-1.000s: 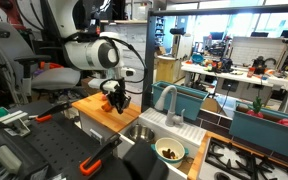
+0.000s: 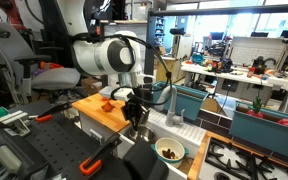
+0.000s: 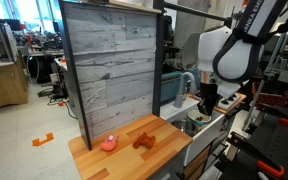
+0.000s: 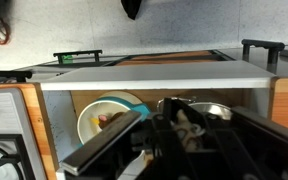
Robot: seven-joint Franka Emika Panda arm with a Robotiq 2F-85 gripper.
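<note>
My gripper (image 2: 135, 121) points down at the near sink side, over the metal bowl (image 2: 140, 133). In the wrist view the gripper is shut on a small object, pale in part, that I cannot make out clearly. Behind it the shiny metal bowl (image 4: 214, 106) is partly hidden by the dark fingers. Beside that sits a white bowl with a teal rim (image 4: 90, 125), holding small brownish and reddish pieces. The same bowl (image 2: 170, 150) shows to the right of the metal one in exterior view 1.
A grey faucet (image 2: 166, 97) rises behind the bowls. To the right lies a black stove top (image 2: 229, 160). On the wooden counter (image 3: 164, 130) rest an orange item (image 3: 144, 140) and a pinkish-red item (image 3: 109, 143). A tall grey panel (image 3: 114, 75) stands behind the counter.
The arm has swung right and toward the viewer, from over the wooden counter to over the metal bowl. The bowls have stayed in place.
</note>
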